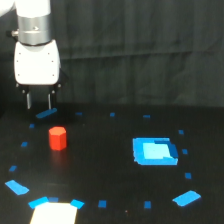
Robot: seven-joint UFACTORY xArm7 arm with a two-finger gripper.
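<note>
A red block (58,138) with a roughly hexagonal outline sits on the black table, left of centre. My gripper (39,101) hangs above and behind it, slightly to its left. Its two thin dark fingers stand apart, and I see nothing between them. Over to the right lies a blue-bordered square (139,149) with a white patch (156,151) inside; whether it is flat or raised I cannot tell.
Small blue marks dot the black table, with longer blue strips (186,198) near its sides. A bright pale object (53,213) is cut off at the bottom edge. Between the red block and the blue-bordered square the surface is clear.
</note>
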